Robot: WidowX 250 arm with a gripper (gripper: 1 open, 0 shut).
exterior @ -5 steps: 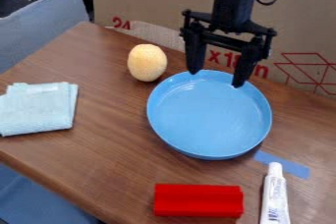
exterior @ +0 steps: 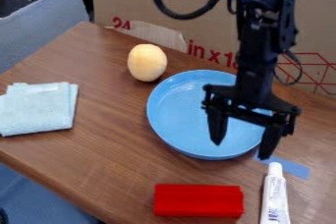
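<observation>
My black gripper (exterior: pixel 243 138) hangs open over the right half of the blue plate (exterior: pixel 178 106), its fingers pointing down, the right one by the plate's right rim and near the upper end of a white tube (exterior: pixel 274 196). Nothing shows between the fingers. A red block (exterior: pixel 198 199) lies in front of the plate. A pale yellow round object (exterior: pixel 147 62) stands behind the plate to the left.
A folded light blue cloth (exterior: pixel 37 108) lies at the left of the wooden table (exterior: pixel 98 140). A cardboard box (exterior: pixel 164 22) runs along the back. The table's middle left is clear.
The arm and gripper have moved down and toward the front, from above the back of the plate to low over its right half. The objects on the table look unmoved.
</observation>
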